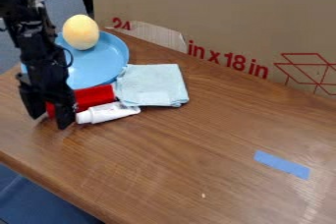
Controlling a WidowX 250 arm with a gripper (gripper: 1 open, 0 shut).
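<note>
My black gripper (47,104) is low at the left of the table, its fingers at the near end of a red object (92,96) and close beside a white tube (108,112). Whether the fingers hold anything is hard to tell. A blue plate (102,64) lies behind them with a yellow egg-shaped object (81,31) at its back. A folded light blue cloth (153,85) lies to the right of the red object.
A large cardboard box (223,27) stands along the back. The right and front of the wooden table (197,169) are clear apart from a strip of blue tape (281,164).
</note>
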